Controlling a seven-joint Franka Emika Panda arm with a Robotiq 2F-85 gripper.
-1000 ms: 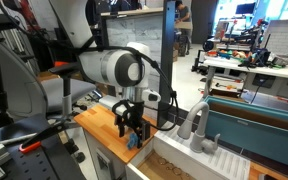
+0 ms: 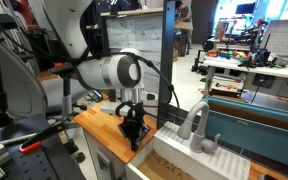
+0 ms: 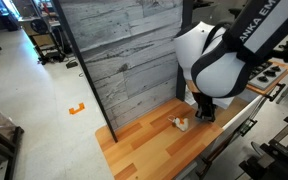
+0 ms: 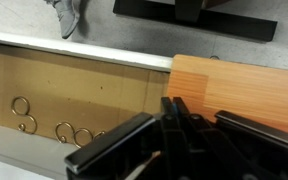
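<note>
My gripper (image 2: 134, 143) is low at the front edge of the wooden board (image 2: 99, 126), beside the open white drawer. In the wrist view the dark fingertips of my gripper stand close together over the board's corner (image 4: 219, 85). They appear shut on something small, but the fingers hide it and its shape cannot be made out. The second exterior view has my gripper (image 3: 208, 115) at the board's right side. A small pale object (image 3: 181, 123) lies on the board, a little apart from the fingers.
The drawer (image 4: 104, 62), brown inside, holds several brass rings (image 4: 64, 130). A grey tap-like fixture (image 2: 191, 125) stands at the drawer's far side. A teal bin (image 2: 246, 118) is behind it. Most of the board's left part is clear.
A small blue thing at the fingertips showed about a second ago and is now out of view. My gripper has shifted slightly, and the arm stays over the same corner.
</note>
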